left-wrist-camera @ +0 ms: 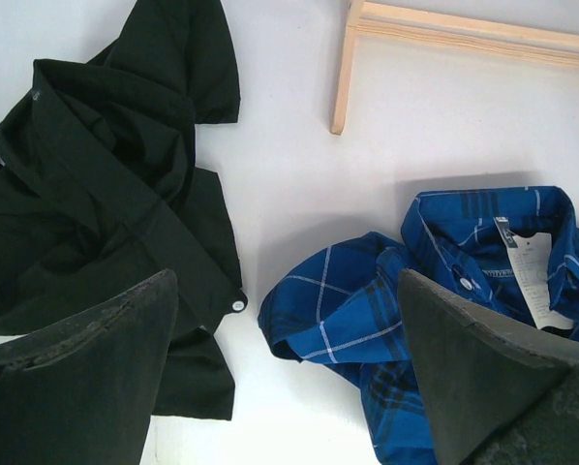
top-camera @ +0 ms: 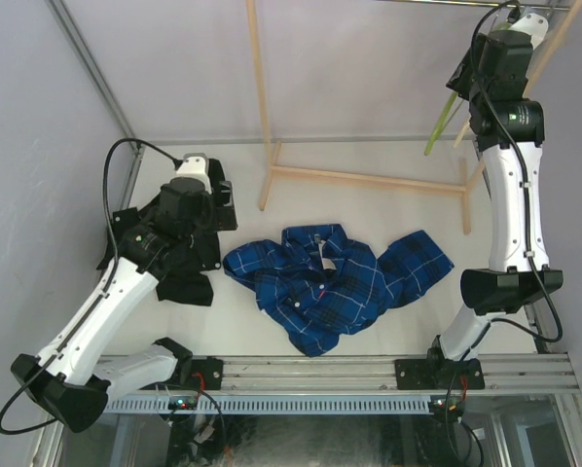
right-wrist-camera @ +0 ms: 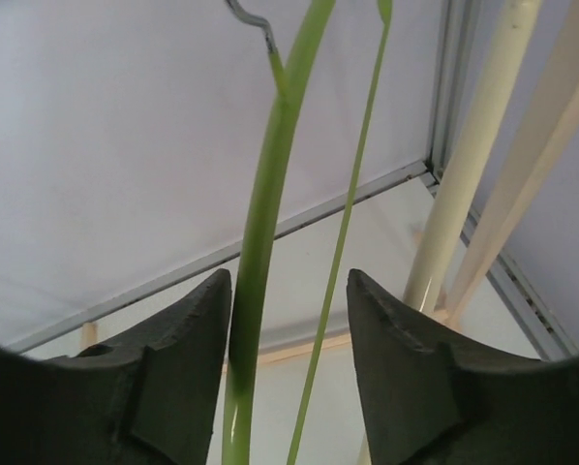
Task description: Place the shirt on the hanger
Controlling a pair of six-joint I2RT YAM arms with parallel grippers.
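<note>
A blue plaid shirt lies spread on the white table, its collar toward the rack and a white tag showing inside the neck. The green hanger hangs from the rail at the upper right. Around it stands my right gripper, fingers still apart: the hanger's thick green arm runs close along the left finger, and its thin lower bar passes through the gap. My left gripper is open above the table, between the shirt and a black garment, with nothing in its fingers.
The black garment lies on the left of the table. A wooden rack with a low crossbar stands behind the shirt, its metal rail at the top. One wooden post rises close to the right gripper. Bare table surrounds the shirt.
</note>
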